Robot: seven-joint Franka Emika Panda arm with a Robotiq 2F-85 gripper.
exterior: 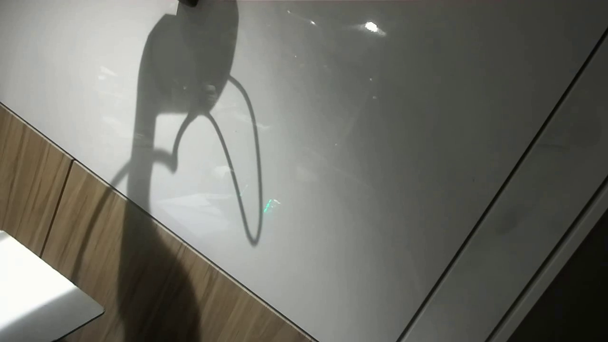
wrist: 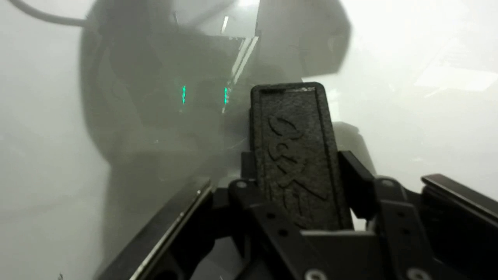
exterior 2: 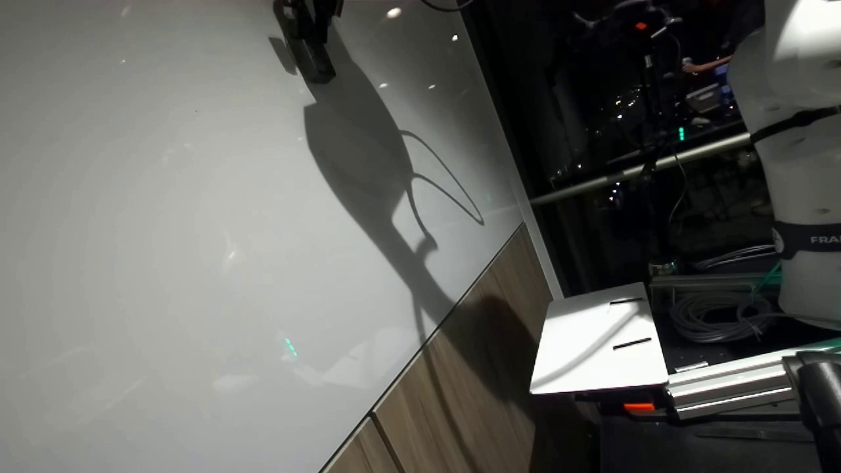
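Note:
In the wrist view a dark rectangular block point(wrist: 291, 154) with raised lettering on its face is held between the fingers of my gripper, which is shut on its sides. Its far end sticks out past the fingertips, over a glossy white surface point(wrist: 420, 121). Exterior view 2 shows the dark end of the block point(exterior 2: 317, 64) near the top, close to that surface; whether it touches cannot be told. Only a small dark tip enters at the top edge of exterior view 1. Most of the arm is out of the picture.
The white tabletop point(exterior: 353, 188) is bare apart from the arm's shadow, reflections and a few thin dark marks near my gripper. A wood-grain strip point(exterior: 97, 211) borders it. Beyond its edge, exterior view 2 shows a white plate point(exterior 2: 599, 347), a metal rail point(exterior 2: 733, 382), coiled cables point(exterior 2: 713, 315) and the base of my own white arm point(exterior 2: 808, 173).

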